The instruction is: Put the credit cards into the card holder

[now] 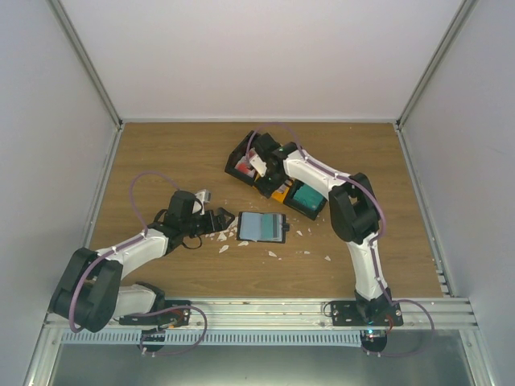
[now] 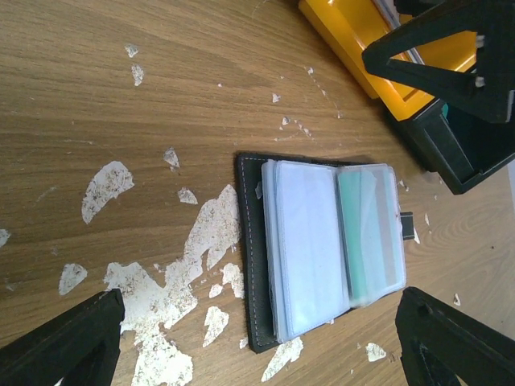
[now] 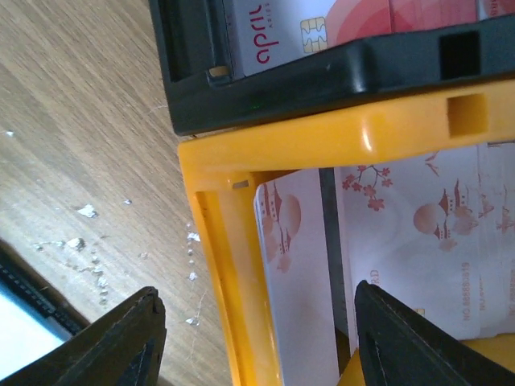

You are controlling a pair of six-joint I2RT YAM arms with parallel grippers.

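The card holder [image 2: 310, 241] lies spread flat on the table, its clear sleeves facing up and a green tint showing in the right-hand one. My left gripper is open at the holder's left side in the top view, nothing between its fingers. Over the yellow tray [image 3: 221, 265], my right gripper also stands open. A whitish card with a pink print [image 3: 298, 273] leans in that tray between the right fingers, not gripped. Beside it are more pale cards [image 3: 410, 233] with red blossoms. A red and grey card [image 3: 282, 32] lies in the black tray.
The black tray [image 3: 282, 95] adjoins the yellow one at the back. Another dark tray [image 1: 306, 198] with green contents stands on the right. Pale worn patches [image 2: 153, 314] mark the table near the holder. The left and front table areas are clear.
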